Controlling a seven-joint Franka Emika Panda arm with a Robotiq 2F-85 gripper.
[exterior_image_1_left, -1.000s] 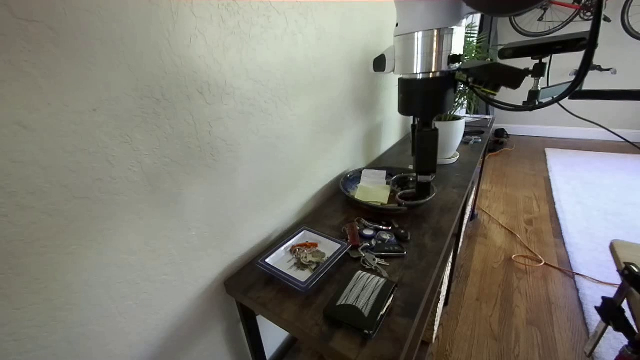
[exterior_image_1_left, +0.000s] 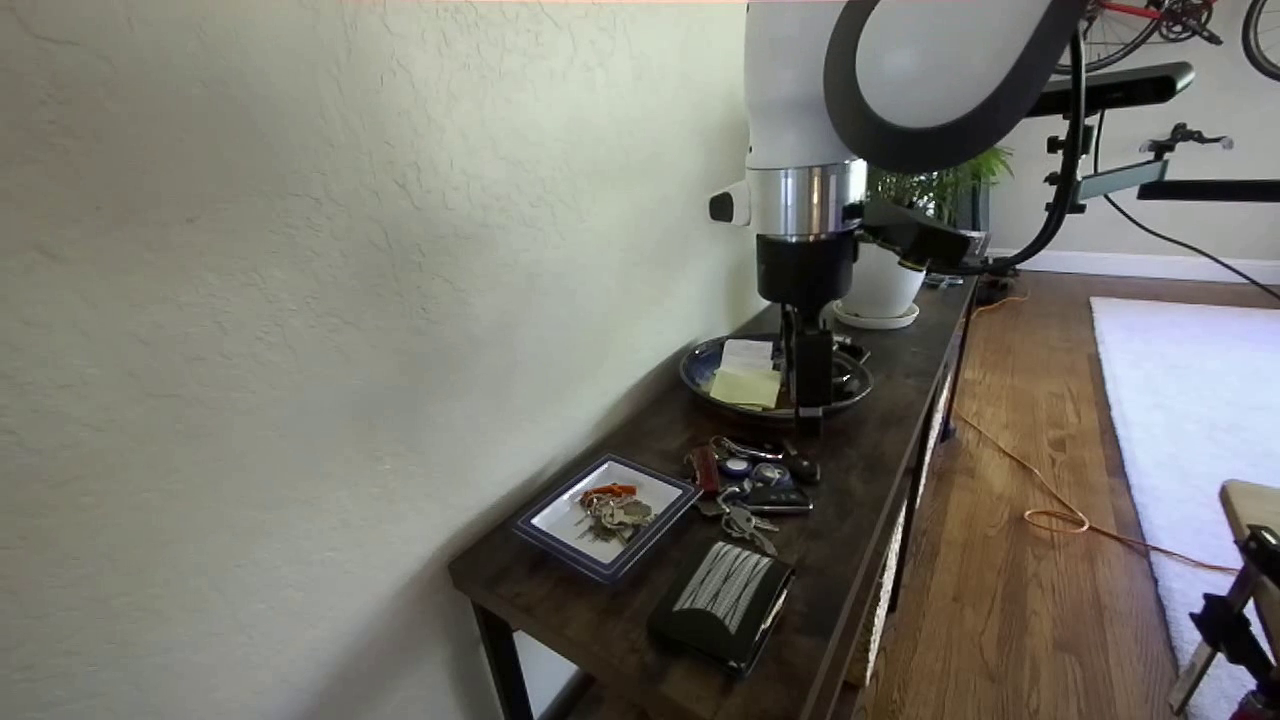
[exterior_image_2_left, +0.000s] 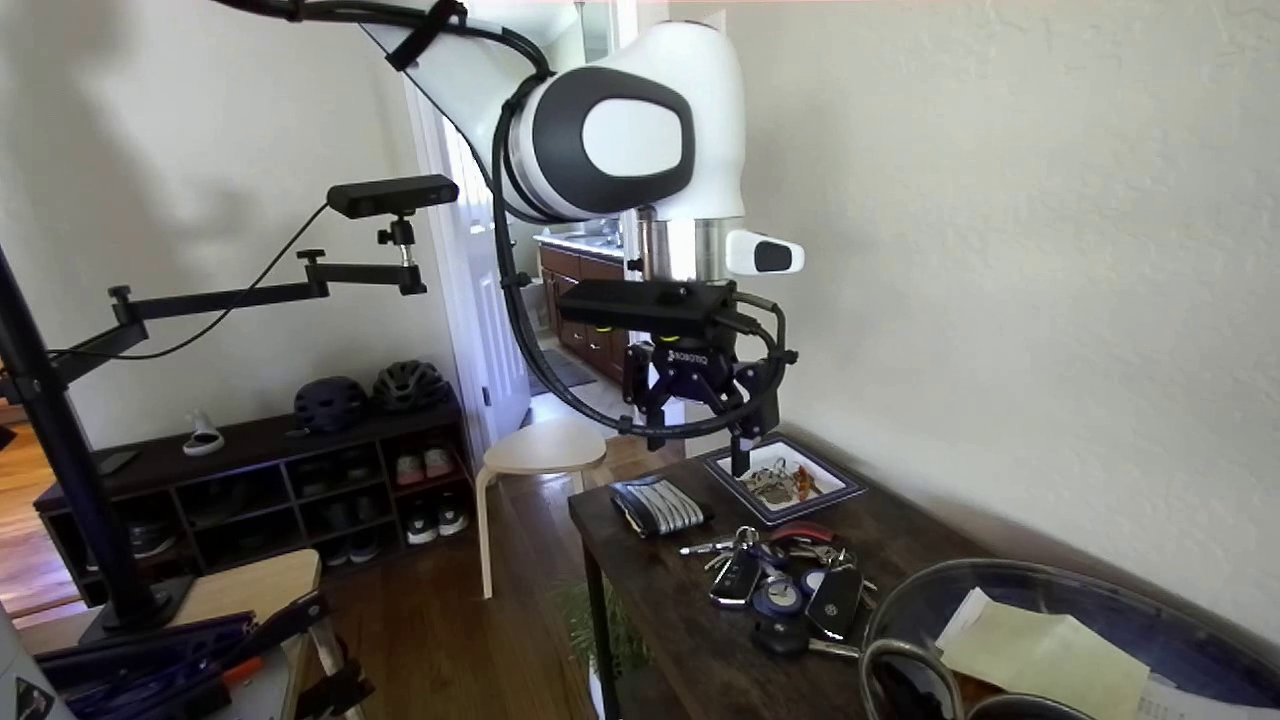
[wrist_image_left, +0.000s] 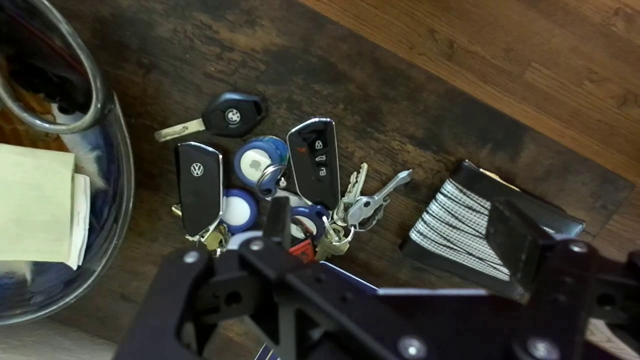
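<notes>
My gripper (exterior_image_1_left: 810, 418) points down above the dark table, its fingers open and empty. In the wrist view, one of its fingertips (wrist_image_left: 277, 221) overlaps the key pile and the other overlaps the wallet. The pile holds a VW fob (wrist_image_left: 199, 187), a fob with buttons (wrist_image_left: 315, 162), a black car key (wrist_image_left: 234, 115), blue-and-white round tags and several metal keys (wrist_image_left: 361, 207). The wallet (wrist_image_left: 459, 225) has a grey woven face with dark cords. Beside the pile, the blue-rimmed tray (exterior_image_2_left: 840, 492) contains keys (exterior_image_2_left: 774, 480) and an orange item.
A large glass bowl (exterior_image_1_left: 693, 374) with paper notes (exterior_image_1_left: 744, 386) and metal rings stands beyond the keys. A white plant pot (exterior_image_1_left: 882, 294) is farther along. The wall (exterior_image_1_left: 360, 300) borders the table's far side; bare tabletop shows along the front edge.
My arm has shifted left in exterior view 1, toward the wall side, and the fingertips appear lower. The keys, tray, wallet and bowl have stayed put.
</notes>
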